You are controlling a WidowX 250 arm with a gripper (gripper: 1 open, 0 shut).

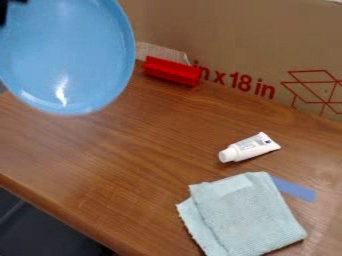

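Note:
A blue plate (64,55) hangs tilted in the air at the upper left, partly cut off by the frame. My gripper is almost wholly out of view, with only a dark sliver at the top left edge, so its fingers cannot be seen. A white tube (249,147) lies on the wooden table (134,170), and a folded pale cloth (243,215) lies near the front right, beside a strip of blue tape (294,188).
A red roll-shaped object (173,71) lies at the back against the cardboard box (267,50). The table's middle and left are clear; its front edge drops off at the lower left.

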